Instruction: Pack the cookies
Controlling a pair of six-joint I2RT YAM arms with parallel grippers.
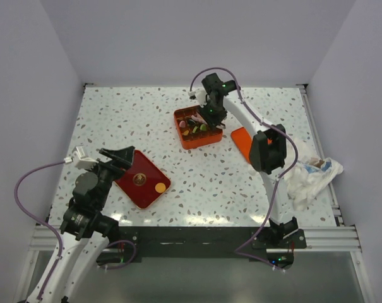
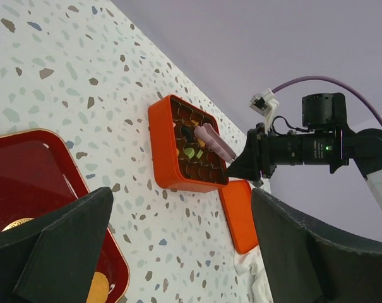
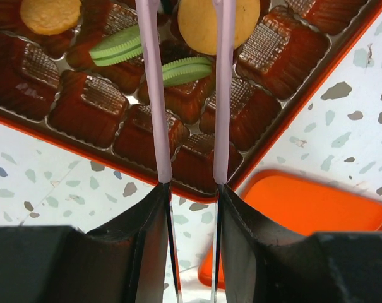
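An orange box [image 1: 197, 141] with a brown compartmented tray [image 3: 89, 110] holds several cookies, among them a yellow round one [image 3: 202, 22], green ones [image 3: 185, 73] and a small orange one [image 3: 50, 14]. My right gripper is over the box, holding pink-tipped tongs that reach down by the yellow cookie; something dark is partly visible between the tips at the frame's top edge. My left gripper stands open above a red tray [image 1: 142, 192] at the lower left, which holds a yellow cookie [image 1: 160, 187] and a brown one [image 1: 139, 179].
An orange lid [image 1: 241, 139] lies right of the box, partly under the right arm. A crumpled white cloth [image 1: 310, 186] is at the right. The table's middle and upper left are clear.
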